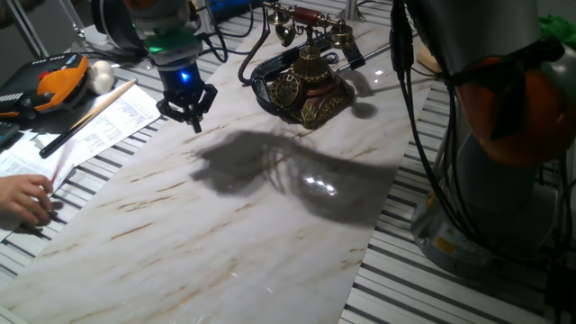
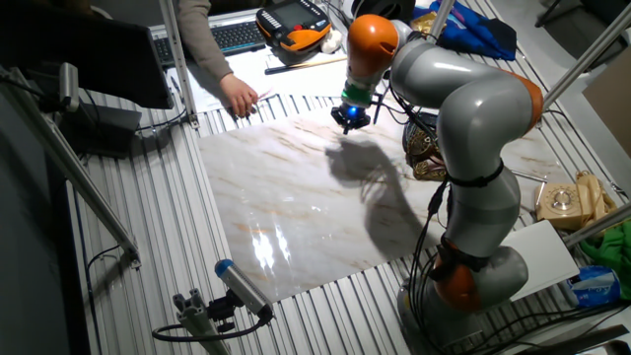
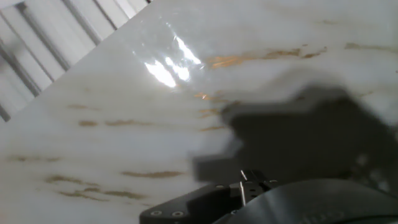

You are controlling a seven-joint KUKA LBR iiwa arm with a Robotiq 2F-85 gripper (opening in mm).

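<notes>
My gripper [image 1: 196,126] hangs in the air above the far left part of the marble-patterned board [image 1: 135,243]. Its dark fingers come together at the tips, so it looks shut, and nothing shows between them. Low in the wrist view, part of the gripper appears over bare board, beside its own shadow. An ornate old-style telephone [image 1: 310,94] in dark brown and gold stands on the board to the gripper's right in exterior view 1, well apart from it. The arm hides much of this telephone [image 2: 422,158] in exterior view 2.
A person's hand [image 2: 239,96] rests by papers at the board's edge. Near it lie a dark stick [image 1: 63,135] and an orange-black device [image 1: 40,85]. A beige telephone [image 2: 562,200] stands beyond the arm. The board's middle is clear.
</notes>
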